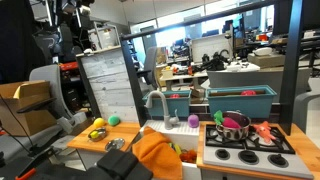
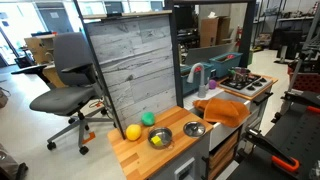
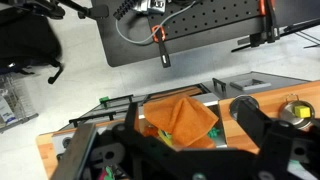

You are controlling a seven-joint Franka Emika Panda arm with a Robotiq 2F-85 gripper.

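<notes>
In the wrist view my gripper is open; its dark fingers stand wide apart on the left and right with nothing held between them. It looks down from high above the counter. Below, an orange cloth (image 3: 183,118) lies across the sink and over its edge, covering part of it. The same orange cloth (image 1: 157,155) shows in exterior view 1, and the cloth (image 2: 221,111) again in exterior view 2. Small colourful items (image 1: 186,154) lie in the sink beside it. The dark arm in exterior view 1's upper left is hard to make out.
A pot (image 1: 232,126) with colourful items stands on the black stove (image 1: 248,147). Metal bowls (image 2: 160,136), a yellow ball (image 2: 133,131) and a green one (image 2: 147,118) sit at the counter's other end. The faucet (image 1: 158,107) rises behind the sink. A teal shelf bin (image 1: 240,104) hangs behind.
</notes>
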